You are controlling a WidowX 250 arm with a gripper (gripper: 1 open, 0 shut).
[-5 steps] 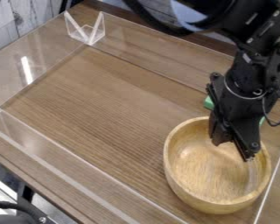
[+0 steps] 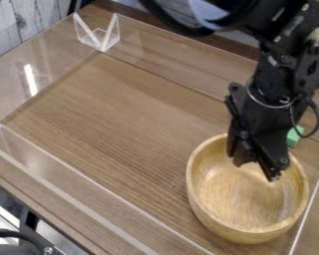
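Observation:
The black gripper [image 2: 255, 154] hangs over the back part of a wide wooden bowl [image 2: 229, 204] at the lower right. Its fingertips are near the bowl's back rim; whether anything is between them is hard to tell. A small green object [image 2: 293, 134] is partly hidden behind the gripper on the right.
The wooden table [image 2: 96, 120] is clear across its middle and left. A clear plastic holder [image 2: 99, 30] stands at the back left. Cables lie beyond the table's lower left edge.
The gripper has shifted slightly, uncovering more of the green object on its right. The bowl looks unmoved.

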